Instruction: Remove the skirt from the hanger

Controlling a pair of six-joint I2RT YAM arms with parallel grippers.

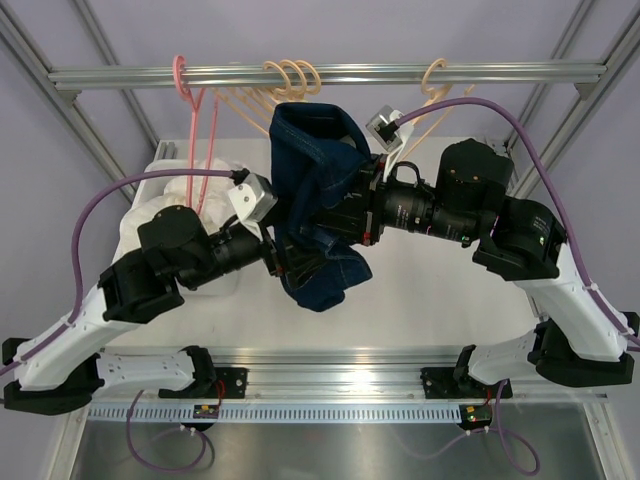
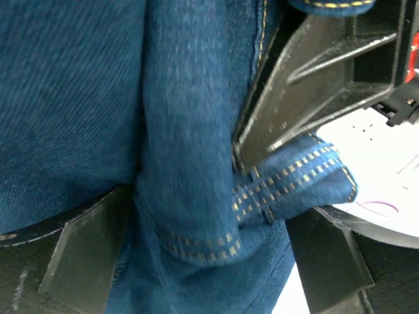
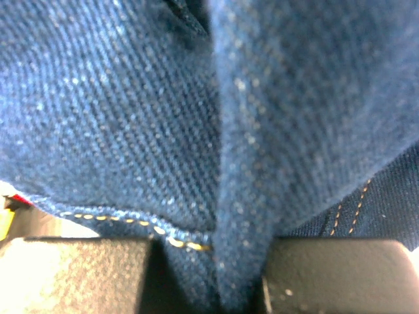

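A dark blue denim skirt (image 1: 310, 150) is bunched up below the rail in the middle of the top view. My right gripper (image 1: 355, 215) is shut on it; denim fills the right wrist view (image 3: 203, 275). My left gripper (image 1: 290, 260) reaches in at the skirt's lower left, its fingers open around the cloth, with stitched hems between them in the left wrist view (image 2: 206, 255). A dark finger of the other gripper shows there at upper right, against the denim. Whether a hanger is inside the skirt is hidden.
A metal rail (image 1: 150, 76) carries pink hangers (image 1: 192, 135) and several beige hangers (image 1: 433, 85). A white bin with pale cloth (image 1: 145, 225) stands behind my left arm. The board below the skirt is mostly clear.
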